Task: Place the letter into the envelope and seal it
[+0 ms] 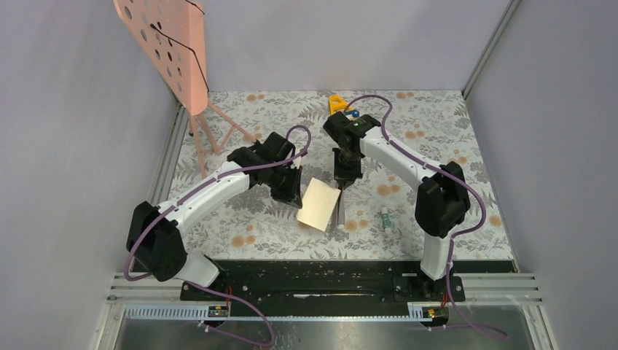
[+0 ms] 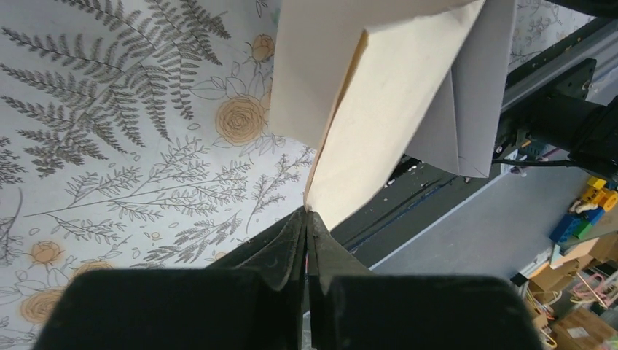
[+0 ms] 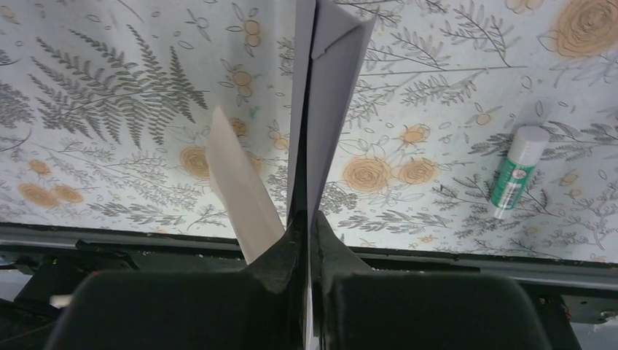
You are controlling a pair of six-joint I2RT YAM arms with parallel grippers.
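My left gripper (image 1: 297, 203) is shut on the edge of the cream letter (image 1: 318, 203). In the left wrist view the folded letter (image 2: 390, 109) rises from the fingertips (image 2: 306, 217). My right gripper (image 1: 342, 185) is shut on the grey envelope (image 3: 331, 95), which hangs upright below it as a narrow folded shape with a dark opening along it, seen in the right wrist view. The letter (image 3: 244, 189) is left of the envelope there, apart from it at the upper end; whether they touch lower down is hidden.
A glue stick (image 1: 386, 219) lies right of the envelope on the patterned table (image 1: 240, 226). A pink perforated board on legs (image 1: 175, 51) stands at back left, and a yellow object (image 1: 337, 102) lies at the back. The right side of the table is mostly clear.
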